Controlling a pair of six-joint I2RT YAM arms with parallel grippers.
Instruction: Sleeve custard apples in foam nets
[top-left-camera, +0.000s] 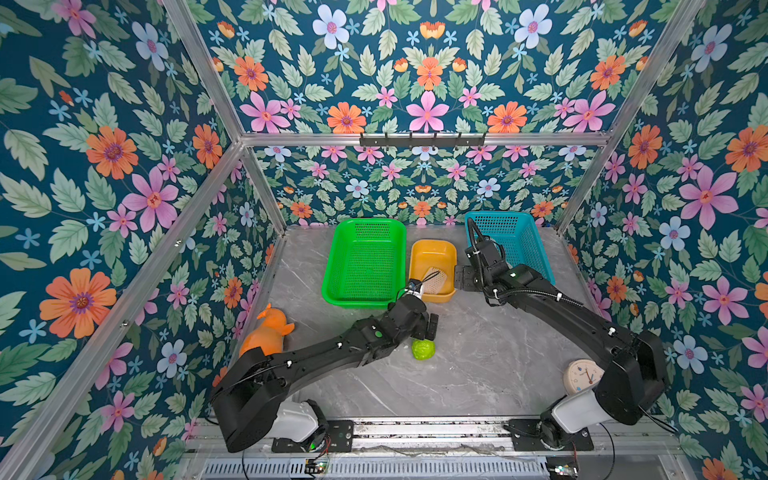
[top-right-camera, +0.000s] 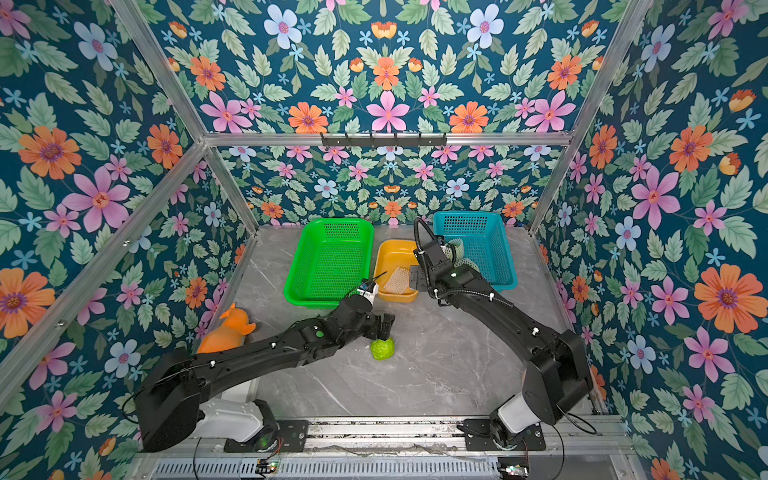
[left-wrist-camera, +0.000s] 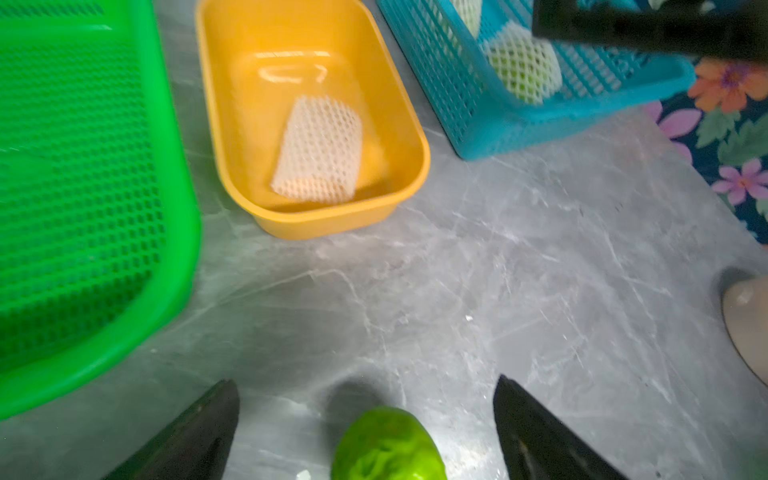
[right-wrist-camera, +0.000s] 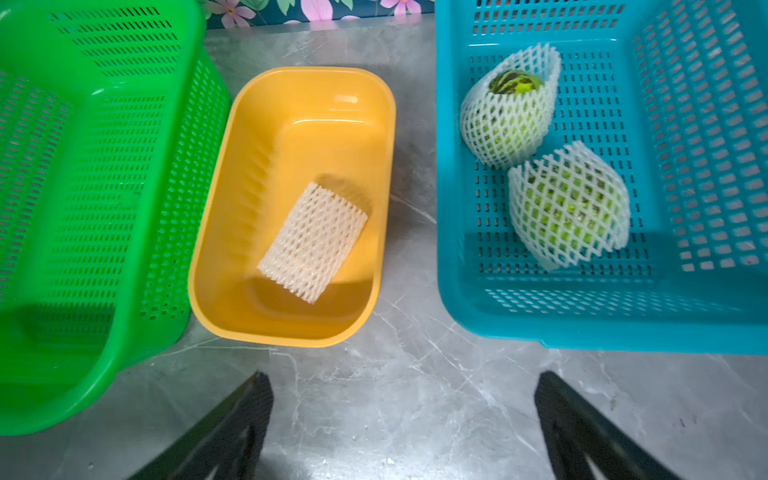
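Note:
A bare green custard apple (top-left-camera: 423, 349) sits on the grey table, just in front of my left gripper, which stands open; in the left wrist view the fruit shows between the fingertips at the bottom edge, untouched. One white foam net (right-wrist-camera: 314, 241) lies flat in the yellow tray (right-wrist-camera: 292, 336). Two netted custard apples, one behind (right-wrist-camera: 505, 112) and one nearer (right-wrist-camera: 569, 206), rest in the blue basket (right-wrist-camera: 512, 324). My right gripper hangs open and empty before the yellow tray and blue basket.
The green basket (top-left-camera: 364, 302) at the left looks empty. An orange toy (top-left-camera: 268, 331) lies at the left edge and a round clock (top-left-camera: 582, 376) at the right front. Bare table (top-left-camera: 496, 360) lies between the arms.

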